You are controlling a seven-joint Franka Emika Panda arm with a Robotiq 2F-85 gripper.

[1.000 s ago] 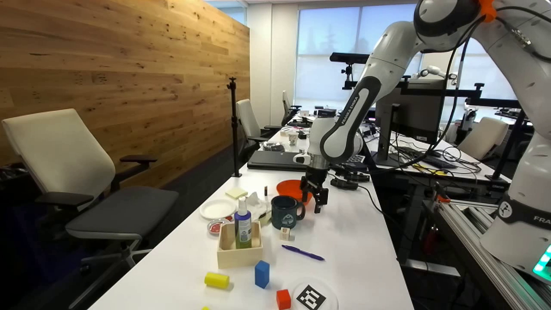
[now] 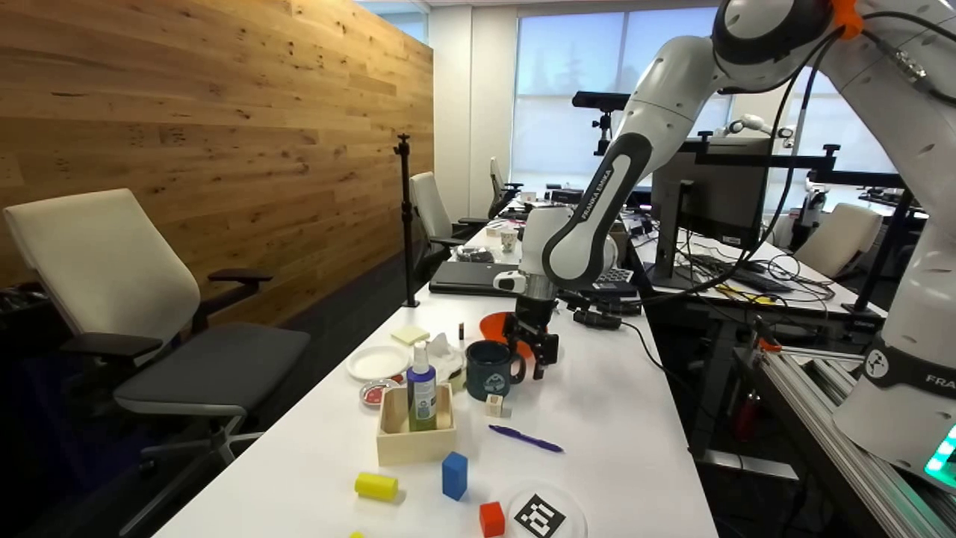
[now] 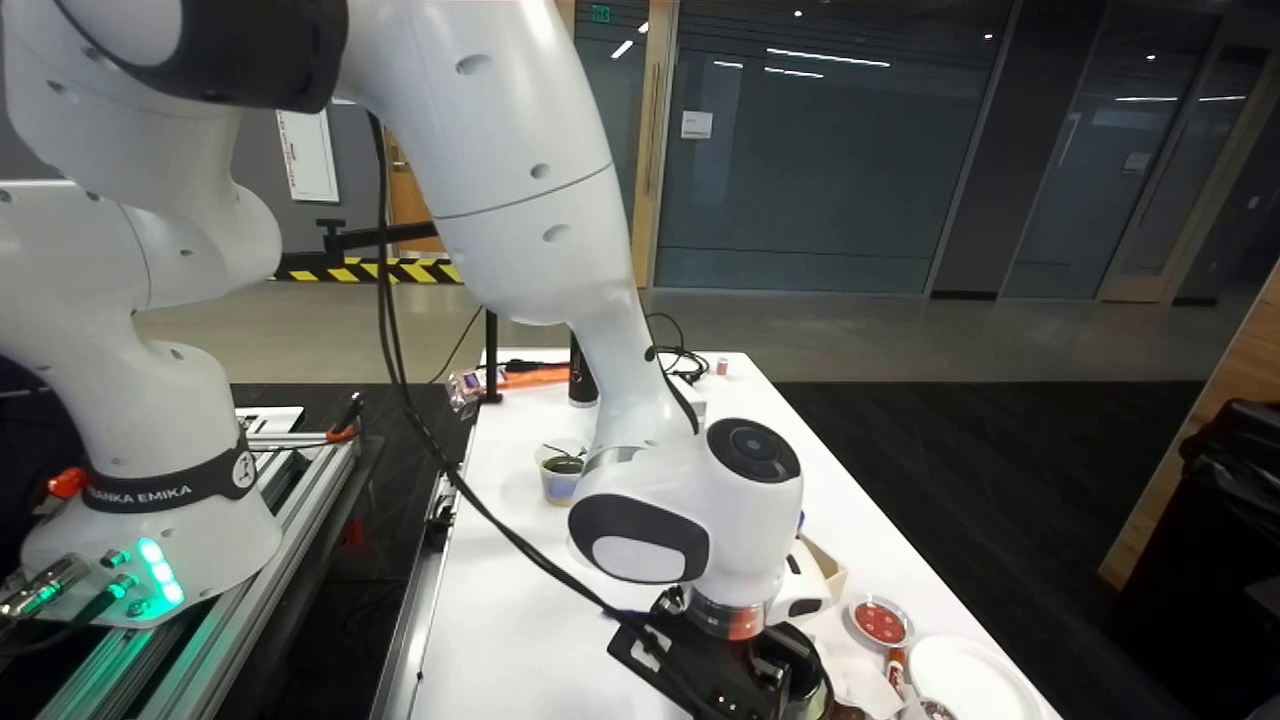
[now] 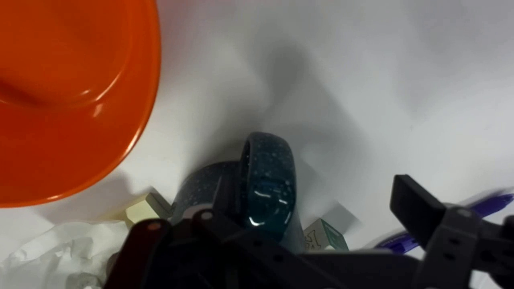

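Note:
The dark teal speckled mug (image 2: 489,370) stands upright on the white table, its handle (image 4: 270,185) pointing away from the wooden box. My gripper (image 2: 529,355) is low over the mug's handle side. Seen from the wrist, the gripper has its fingers wide apart. One dark finger (image 4: 224,195) is at the mug's body beside the handle; whether it touches is unclear. The other finger (image 4: 417,207) is well clear over bare table. The handle lies within the gap, much closer to the first finger, and nothing is gripped. Most of the mug's body is hidden in the wrist view.
An orange bowl (image 4: 77,159) sits close behind the mug. Around it are a small letter block (image 2: 494,406), a purple pen (image 2: 526,438), crumpled paper (image 4: 58,250) and a wooden box (image 2: 417,447) holding a spray bottle (image 2: 421,394). Table right of the mug is clear.
My gripper has moved left in exterior view 1, toward the mug, and sits closer to its handle. The mug has shifted slightly left.

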